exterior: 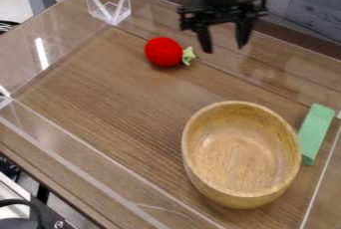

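Observation:
My black gripper (pixel 213 36) hangs over the back of the wooden table, blurred, its two fingers apart. It is above and to the right of a red round object (pixel 163 52), which has a small green piece at its right side. A large tan bowl (pixel 240 178) sits at the front right. A green bar (pixel 314 133) lies at the right, beside the bowl.
A clear holder (pixel 110 6) stands at the back left. The left and middle of the table (pixel 94 114) are bare. A wall runs along the back right.

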